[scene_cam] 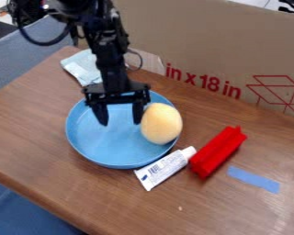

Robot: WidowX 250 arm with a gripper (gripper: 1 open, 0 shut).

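My black gripper [118, 114] hangs open over the blue plate [93, 147], its right finger just to the left of a pale yellow round object [162, 125], which sits on the right side of the plate. Nothing shows between the fingers.
A white tube [161, 171] lies at the plate's front right, beside a red object [216, 151] and a strip of blue tape [254, 181]. A pale cloth [81, 66] lies behind the plate. A cardboard box wall [223, 50] stands at the back. The table's left part [27, 128] is clear.
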